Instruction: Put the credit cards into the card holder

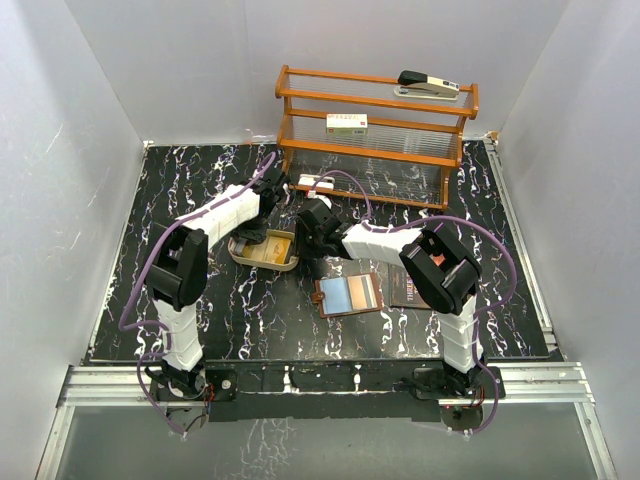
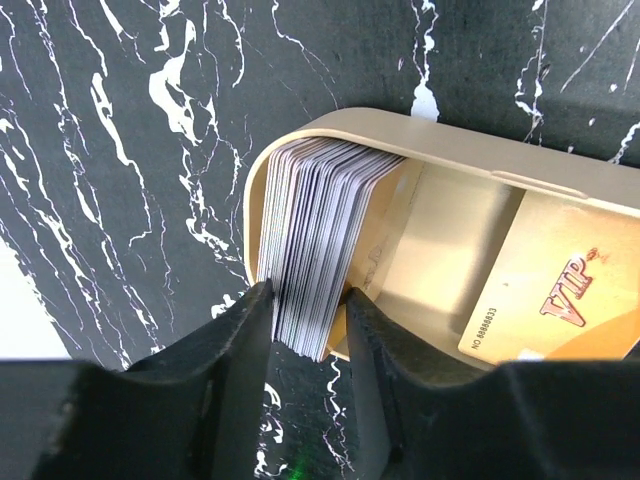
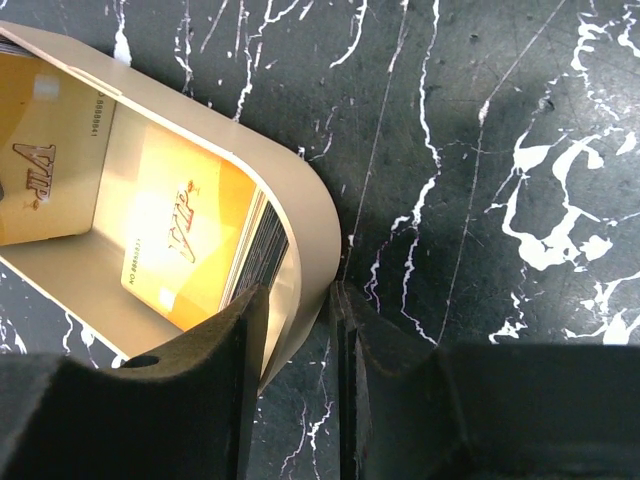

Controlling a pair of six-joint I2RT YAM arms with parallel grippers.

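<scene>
A beige box (image 1: 265, 264) with rounded ends holds the credit cards, just left of the table's middle. In the left wrist view, a thick stack of cards (image 2: 318, 230) leans on edge at one end. My left gripper is part open, with one finger on each side of that stack's near part. At the other end lie more yellow VIP cards (image 3: 190, 220). My right gripper stands part open astride that end's wall, one finger inside the box and one outside. The card holder (image 1: 350, 295) lies open below the right arm, showing blue and tan panels.
A wooden rack (image 1: 370, 155) stands at the back, bearing a stapler (image 1: 428, 84) and a small box (image 1: 346, 124). A dark flat item with lettering (image 1: 408, 291) lies right of the card holder, partly under the right arm. The front of the table is clear.
</scene>
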